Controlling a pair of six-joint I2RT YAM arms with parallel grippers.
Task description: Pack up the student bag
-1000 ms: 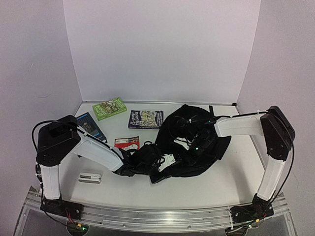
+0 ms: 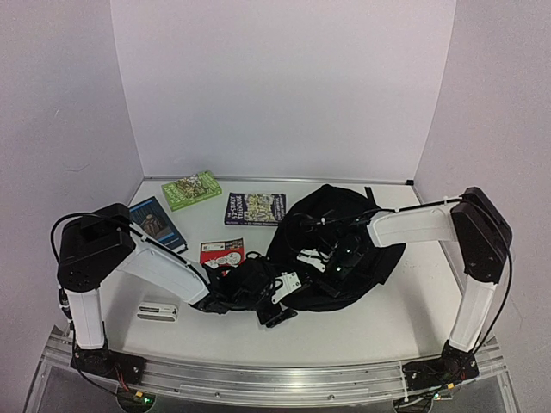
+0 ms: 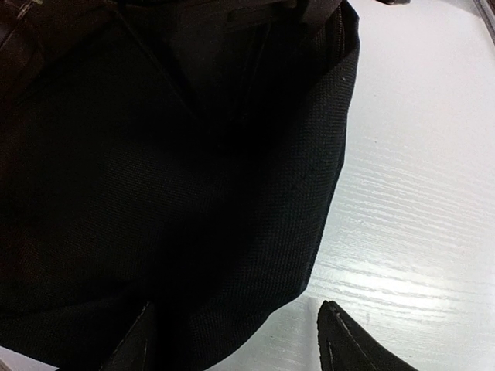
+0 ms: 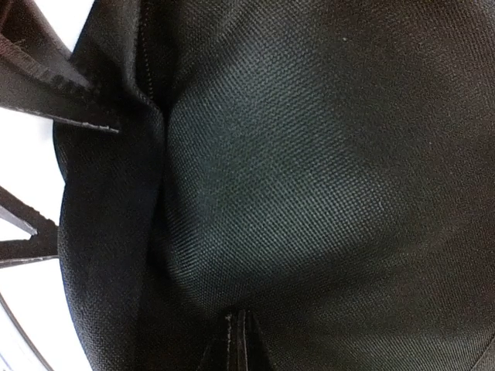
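Observation:
The black bag (image 2: 323, 206) lies on the right half of the table, its cloth (image 3: 193, 178) filling much of both wrist views. My left gripper stands open at the bag's near left edge, with black cloth and a strip of bare table between its spread fingers. In the right wrist view, the left gripper's fingers (image 4: 66, 100) show beside the bag's edge. My right gripper is shut over the bag, its fingertips together against the dark fabric; no fold shows clearly between them. The arms hide part of the bag in the top view.
Left of the bag lie a green book (image 2: 191, 189), a purple book (image 2: 256, 209), a blue book (image 2: 157, 224) and a red book (image 2: 222, 252), partly behind the left arm. A white case (image 2: 157, 311) lies at front left. The front table strip is otherwise clear.
The left gripper has shifted slightly left and toward the front edge. My right gripper has moved a little left and nearer the front. The books and white case stay put.

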